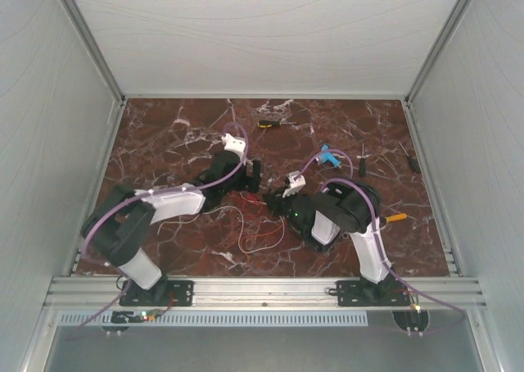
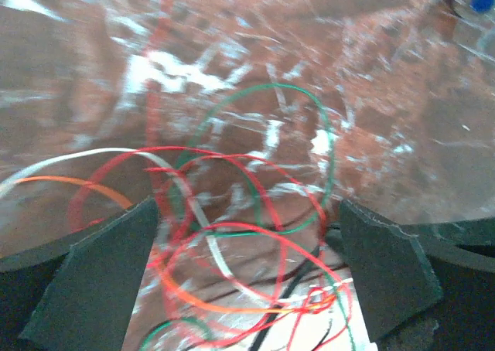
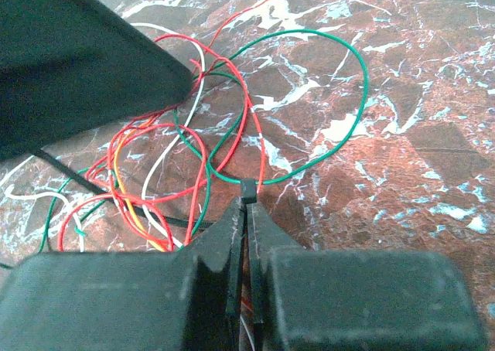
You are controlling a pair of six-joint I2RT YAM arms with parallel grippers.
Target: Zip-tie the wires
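Loose red, green, white and orange wires [image 3: 224, 154] lie in a loopy bundle on the marbled table. My left gripper stands open over them, its fingers apart on either side of part of the bundle. One of its dark fingers [image 3: 85, 73] shows at upper left in the right wrist view. A thin black strip [image 3: 69, 173], apparently a zip tie, runs among the wires towards my right gripper. That gripper is shut beside the bundle; a small black nub stands at its fingertips. Whether the nub belongs to the strip cannot be told.
At the back lies a yellow-black tool [image 1: 268, 124]. A blue tool [image 1: 329, 157], a dark-handled screwdriver [image 1: 362, 167] and an orange handle [image 1: 396, 217] lie to the right. The two grippers are close together mid-table; the front left is clear apart from wire.
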